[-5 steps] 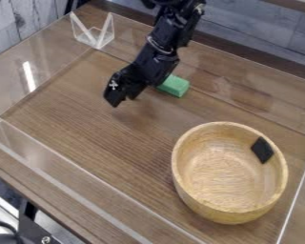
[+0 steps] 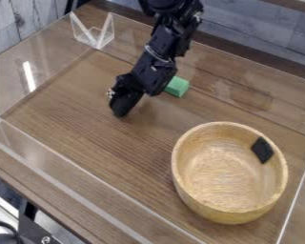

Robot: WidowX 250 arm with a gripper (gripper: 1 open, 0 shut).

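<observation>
The black arm reaches in from the top of the view, and its gripper [image 2: 122, 101] is low over the wooden table [image 2: 79, 143], left of centre. The fingertips are dark and small, and I see nothing held between them; the gripper looks shut. Just right of the arm lies a green block [image 2: 177, 86], partly behind it.
A large tan round bowl [image 2: 229, 191] with a black patch on its rim fills the lower right. Clear plastic pieces stand at the top left and left edge. The left and lower middle of the table are bare.
Over the last second the gripper has moved slightly down toward the viewer, and its tip looks more upright. The green block and bowl have stayed put.
</observation>
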